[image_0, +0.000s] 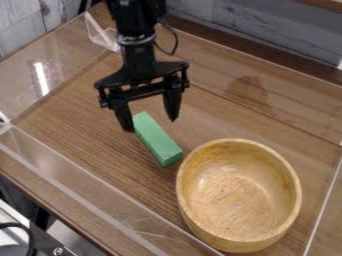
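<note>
My black gripper (140, 105) reaches down from the top centre, open, its two fingers spread to either side of the upper end of a green block (158, 140). The block lies lengthwise on the wooden table. I cannot tell whether the fingertips touch it. A beige oval bowl (238, 158) sits at the lower right.
The wooden table (74, 160) is clear to the left and at the upper right. Its back edge runs along the top. A white object at the left edge and a dark cable at the lower left corner are only partly clear.
</note>
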